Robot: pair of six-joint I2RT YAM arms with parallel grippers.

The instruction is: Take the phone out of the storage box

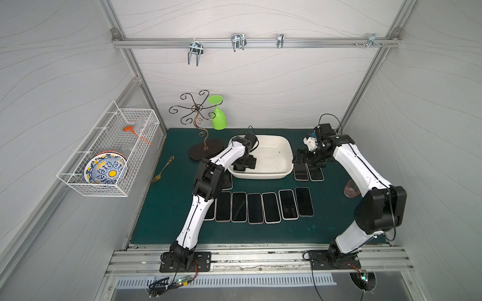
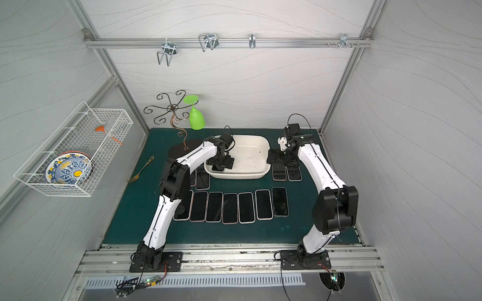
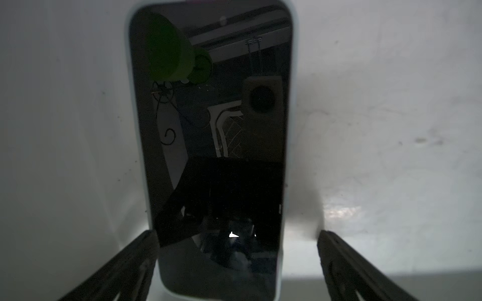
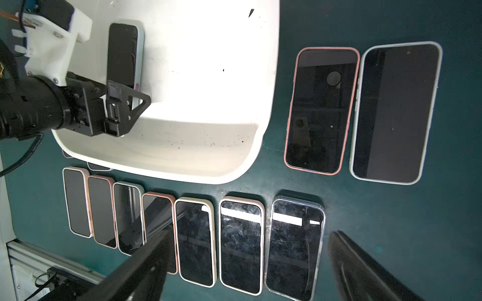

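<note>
A white storage box (image 1: 268, 155) sits at the back middle of the table. A black-screened phone (image 3: 211, 125) with a pale case lies inside at its left side, partly hidden by my arm in the top views. My left gripper is open low over it, fingertips on either side of the phone's lower part. My right gripper is open, raised over phones to the right of the box, holding nothing.
Several phones (image 2: 246, 207) lie in a row before the box, others (image 4: 394, 113) to its left and right. A black metal stand (image 1: 216, 150) and green object (image 1: 219, 119) stand back left. A wire basket (image 1: 123, 188) is on the left wall.
</note>
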